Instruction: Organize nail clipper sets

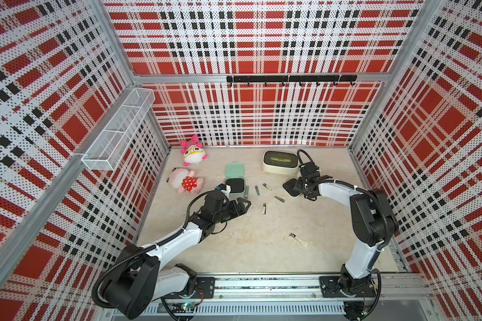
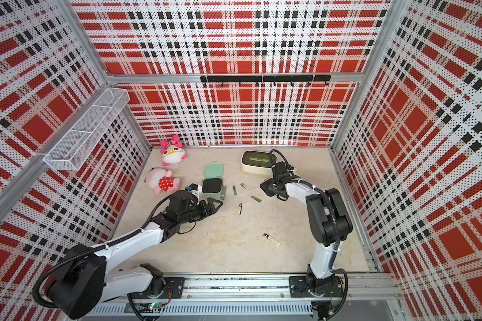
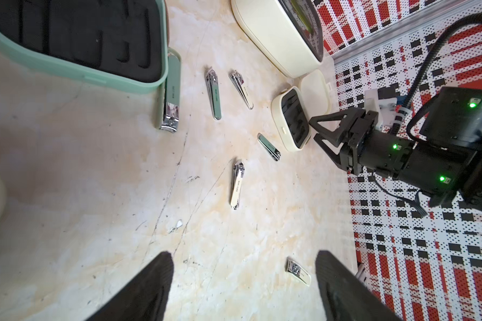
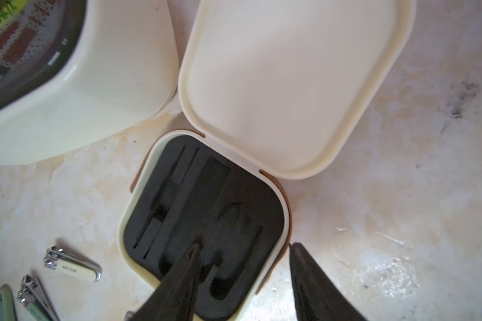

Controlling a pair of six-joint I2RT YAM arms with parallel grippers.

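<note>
The green case (image 1: 235,170) lies open, its black insert empty, with a green clipper (image 3: 172,91) along its side. My left gripper is open just in front of that case, nothing between its fingers. Smaller green clippers (image 3: 213,93) (image 3: 268,146) and cream clippers (image 3: 241,88) (image 3: 236,184) lie loose on the table, with another clipper (image 1: 298,239) nearer the front. My right gripper hangs open over the open cream case (image 4: 160,176), whose insert holds no clippers.
A larger cream box (image 1: 280,165) with a dark top stands behind the cream case. Two plush toys (image 1: 194,155) (image 2: 165,182) sit at left. A wire basket (image 1: 117,128) hangs on the left wall. The front of the table is mostly clear.
</note>
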